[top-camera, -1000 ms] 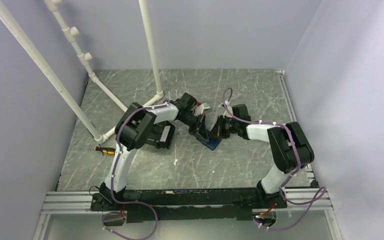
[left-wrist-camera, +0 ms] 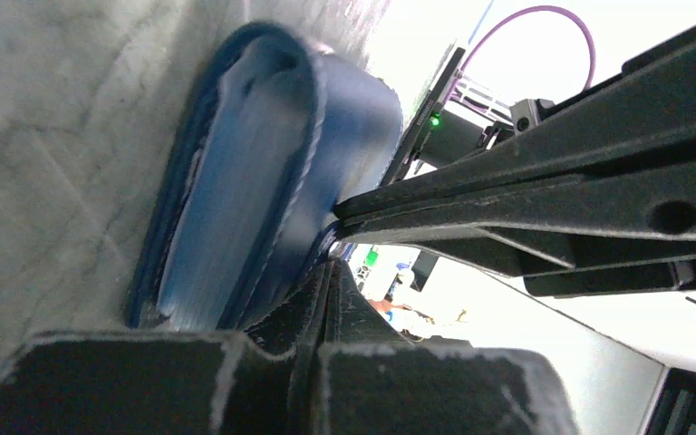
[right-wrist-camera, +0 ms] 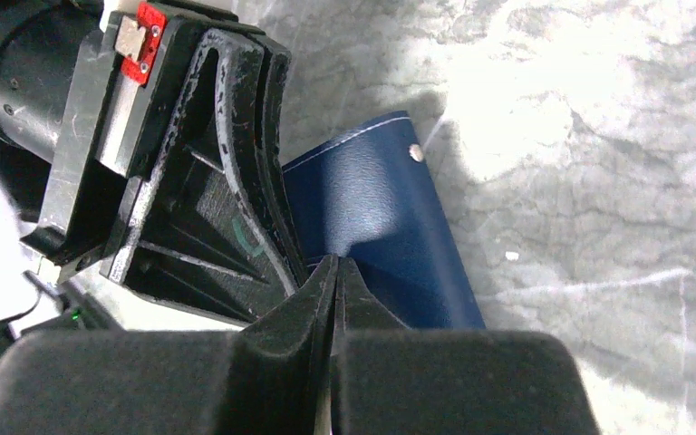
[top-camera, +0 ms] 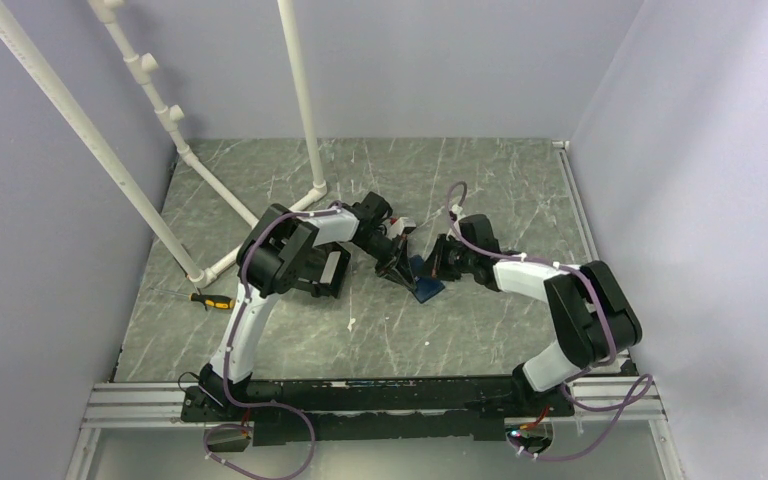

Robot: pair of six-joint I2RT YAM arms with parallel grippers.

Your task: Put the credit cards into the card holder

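The dark blue card holder (top-camera: pixel 428 290) lies on the table between both grippers. From the left wrist view, the holder (left-wrist-camera: pixel 263 181) shows its layered side, with folds standing apart and pale pocket sheets inside. My left gripper is shut, its tips close against the holder's near edge. My right gripper is also shut, at the edge of the stitched cover (right-wrist-camera: pixel 362 199). Whether a thin flap sits between either pair of tips cannot be made out. No credit card can be clearly identified.
A black box (top-camera: pixel 322 270) stands beneath the left arm. A yellow-and-black screwdriver (top-camera: pixel 212 300) lies farther left, near white pipes (top-camera: pixel 140 180). Bare table spreads in front of and behind the grippers.
Over the last second my left gripper has come slightly toward the table's front. The right arm has shifted a little to the right, and the holder has moved slightly with it.
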